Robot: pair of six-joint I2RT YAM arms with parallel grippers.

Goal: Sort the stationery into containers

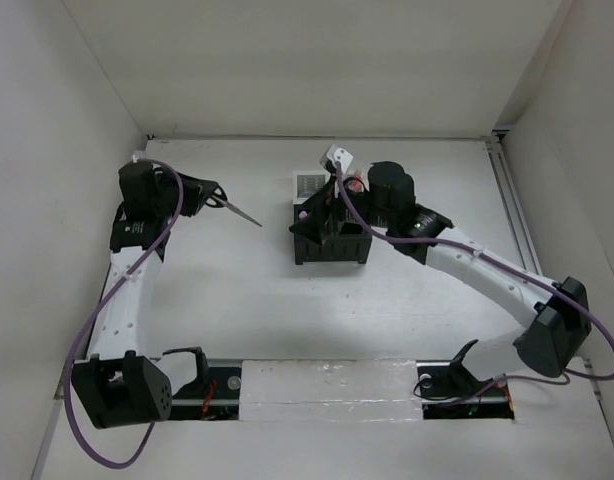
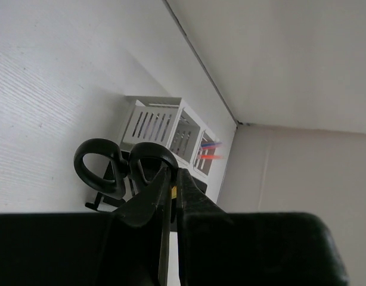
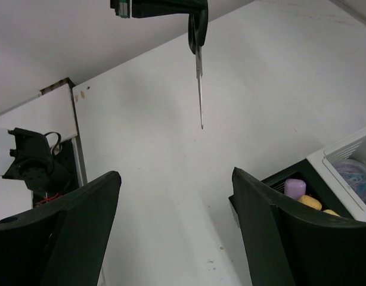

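Black-handled scissors [image 2: 99, 170] hang from my left gripper, which is shut on one handle loop. In the top view their metal blade [image 1: 243, 215] points right and slightly toward the front, left of the containers. From the right wrist view, the blade [image 3: 199, 89] hangs point down above the table. My right gripper stands open with nothing between its fingers, above the black container [image 1: 332, 248]. That arm covers part of the containers from above. Behind the black one stands the white container [image 2: 165, 113], its compartments partly showing.
Purple [image 3: 295, 189] and yellow [image 3: 310, 202] markers sit in the black container's left compartment. Red and blue pens [image 2: 210, 150] stick out of a white compartment. The table [image 1: 257, 310] is bare in front and to the left. Walls close in the sides and back.
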